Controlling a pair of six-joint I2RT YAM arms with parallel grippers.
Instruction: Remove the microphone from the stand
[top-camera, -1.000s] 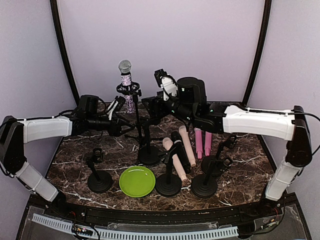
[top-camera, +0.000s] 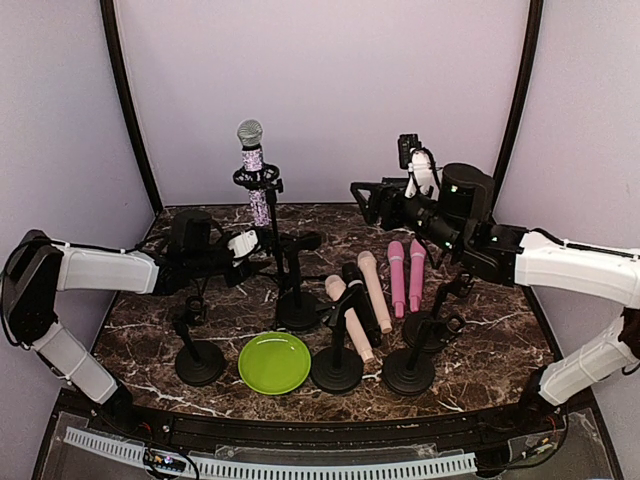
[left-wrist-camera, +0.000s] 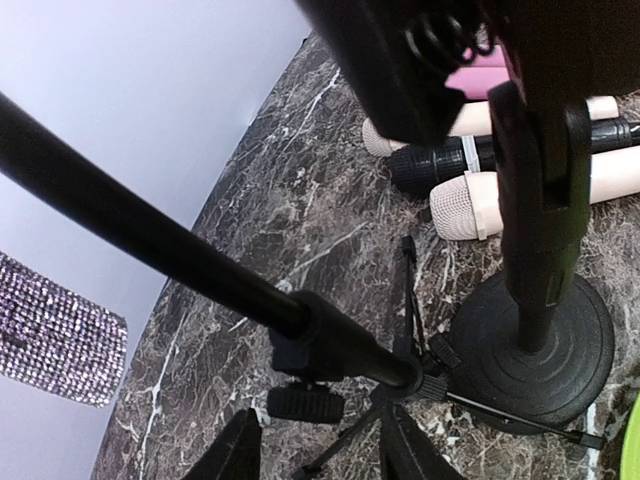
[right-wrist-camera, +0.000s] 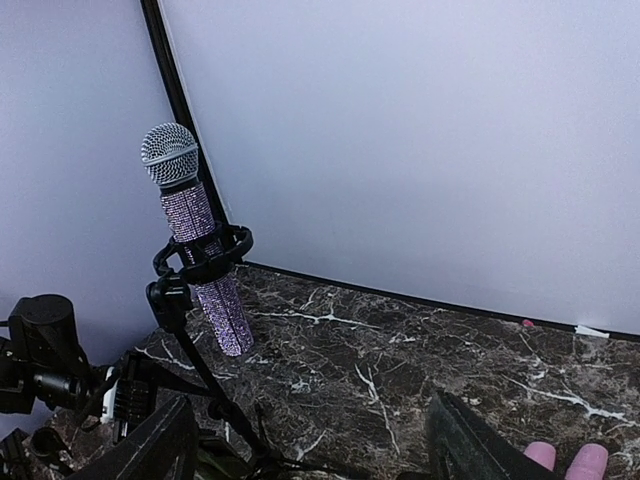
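A sparkly microphone (top-camera: 255, 160) with a silver head stands upright in the ring holder (top-camera: 256, 176) of a tall black stand (top-camera: 297, 312); its lower body (left-wrist-camera: 55, 330) shows in the left wrist view. My left gripper (top-camera: 262, 270) is beside the stand's pole, below the holder, its fingers apart with nothing seen held. My right gripper (top-camera: 370, 200) hangs in the air to the right of the microphone, fingers apart and empty.
Several pink, cream and black microphones (top-camera: 395, 275) lie at the right. A green plate (top-camera: 274, 362) sits at the front, between other black stands (top-camera: 200, 362) (top-camera: 407, 370). The back left of the table is fairly clear.
My right arm has moved to the right, away from the microphone's stand. My left gripper has moved lower along the stand. The microphone has not visibly moved.
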